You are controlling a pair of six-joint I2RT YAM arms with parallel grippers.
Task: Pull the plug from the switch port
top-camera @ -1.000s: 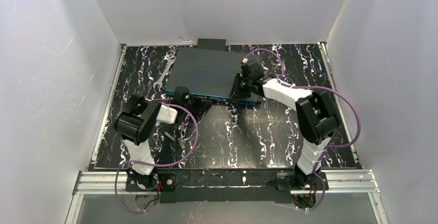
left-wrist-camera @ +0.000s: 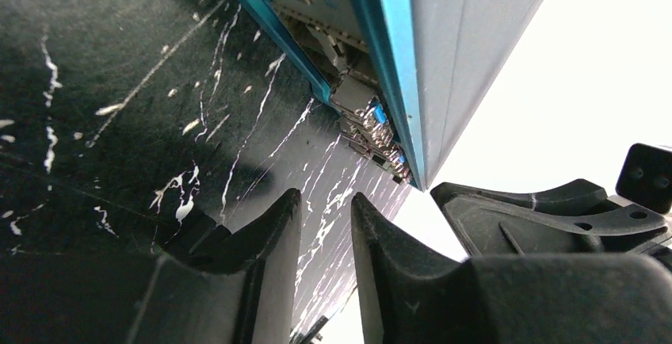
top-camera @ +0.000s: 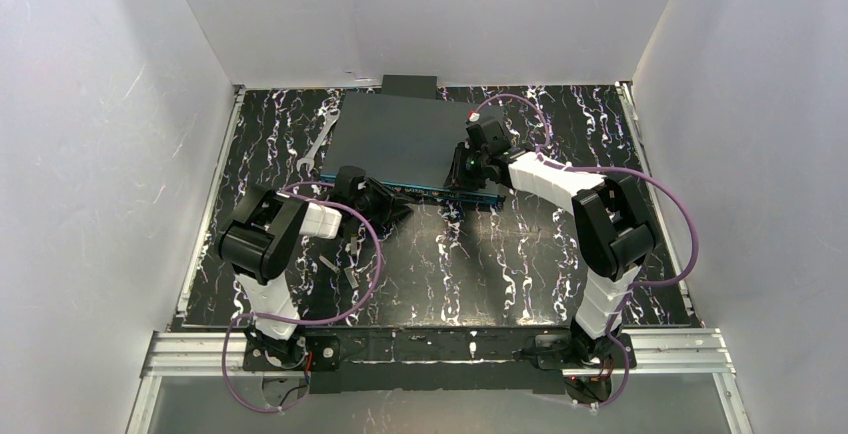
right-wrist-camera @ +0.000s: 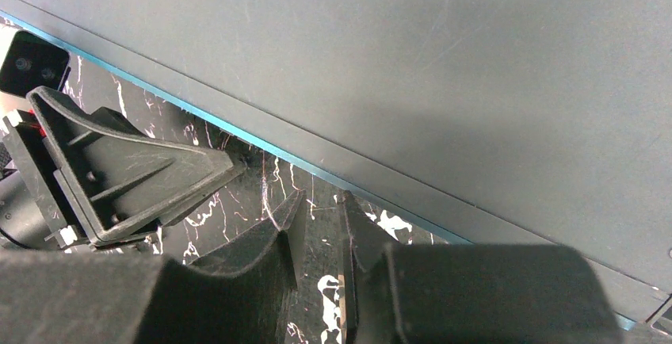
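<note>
The dark grey switch (top-camera: pixel 400 139) lies flat with its blue-edged front facing me. Small metal plugs with blue tabs (left-wrist-camera: pixel 372 122) stick out of the lower part of that front in the left wrist view; how deep they sit is unclear. My left gripper is open just in front of the switch, with a clear gap between its fingertips and the plugs beyond them. Over the right part of the front edge hangs my right gripper, its fingers parted on nothing. From above, both sets of fingertips are too small to read well.
A wrench (top-camera: pixel 318 140) rests left of the switch. Several small bars, one of them a grey bar (top-camera: pixel 351 278), lie near the left arm. Purple cables (top-camera: pixel 690 234) loop along both arms. Marble surface (top-camera: pixel 450 274) in front of the switch is free.
My left gripper has shifted slightly toward the front of the table, and its fingers look spread wider than a second ago. The right arm and the switch look unmoved.
</note>
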